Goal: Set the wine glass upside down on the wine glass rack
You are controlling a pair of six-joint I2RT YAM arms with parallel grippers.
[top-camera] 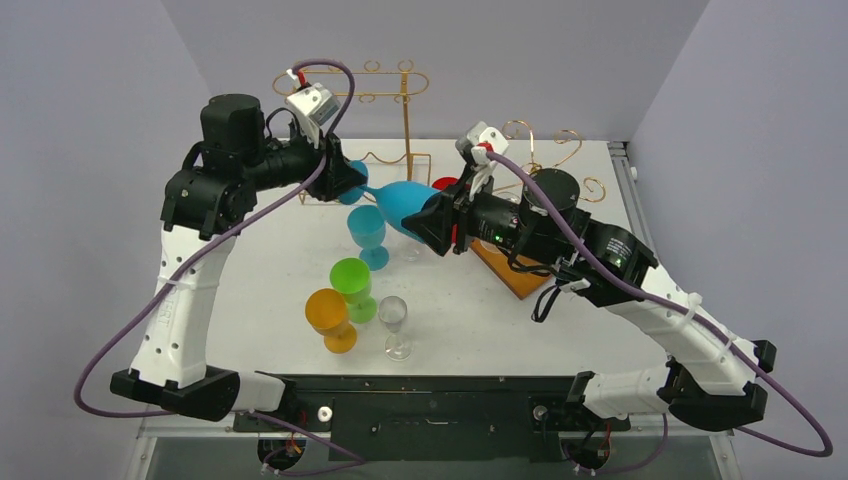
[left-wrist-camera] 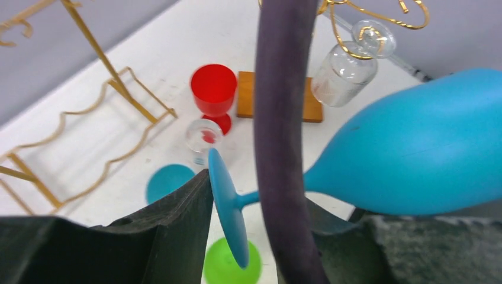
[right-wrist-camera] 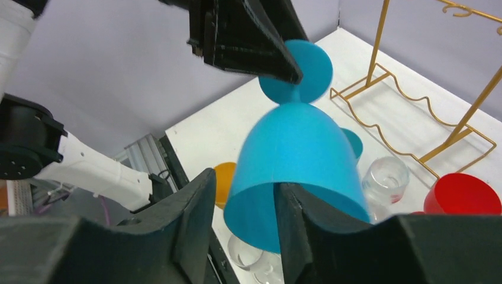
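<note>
A blue wine glass (top-camera: 402,203) lies on its side in mid-air between my two arms. My left gripper (top-camera: 352,185) is shut on its stem beside the round foot (left-wrist-camera: 226,204); a purple cable hides part of that grip in the left wrist view. The right gripper is open at the bowl's mouth, one finger inside the bowl and the other outside, with gaps around the wall (right-wrist-camera: 251,216). Behind the glasses stands the tall gold rack (top-camera: 407,125), its upper hooks empty.
On the white table stand another blue glass (top-camera: 367,226), a green glass (top-camera: 350,278), an orange glass (top-camera: 328,312), clear glasses (top-camera: 393,313) and a red glass (left-wrist-camera: 214,89). To the right, a wooden block (top-camera: 520,275) lies near a gold wire stand (top-camera: 568,150). The front right table is clear.
</note>
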